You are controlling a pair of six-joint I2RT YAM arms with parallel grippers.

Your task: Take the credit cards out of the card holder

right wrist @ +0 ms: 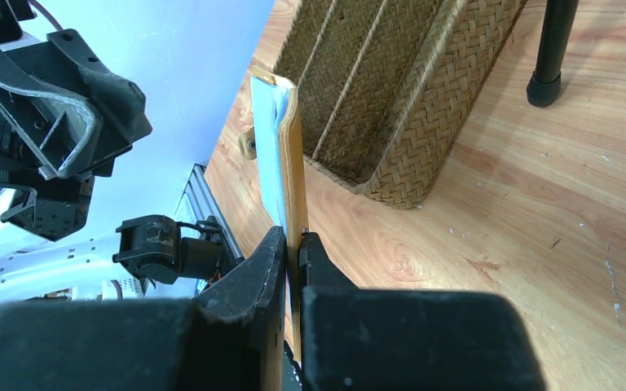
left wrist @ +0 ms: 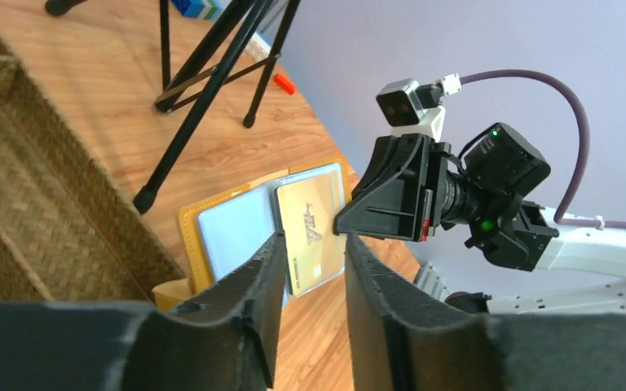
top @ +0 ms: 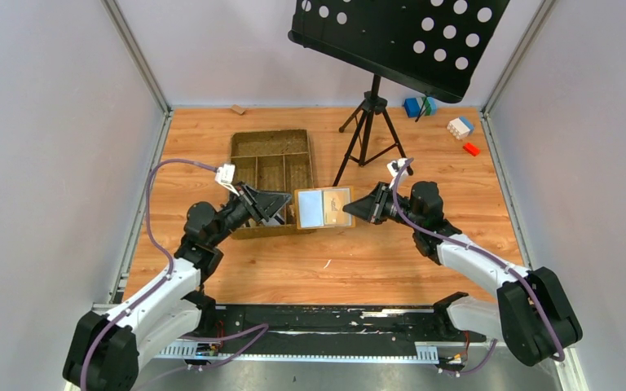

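The opened card holder (top: 324, 228), with a tan edge, hangs above the table with my right gripper shut on one end of it. A light blue panel (left wrist: 232, 228) shows on its left half, and a tan card (left wrist: 310, 228) in a clear sleeve on the half closest to the right gripper. Left of the holder, clear of it, my left gripper stands part open with nothing visible between its fingers. From the right wrist view the holder is seen edge-on between the fingertips.
Behind the left gripper lies a woven compartment basket (top: 271, 145), with some items partly hidden in its near part. A black stand (top: 367, 122) rises behind the holder. Toy blocks (top: 460, 128) lie at the back right. Table space in front is clear.
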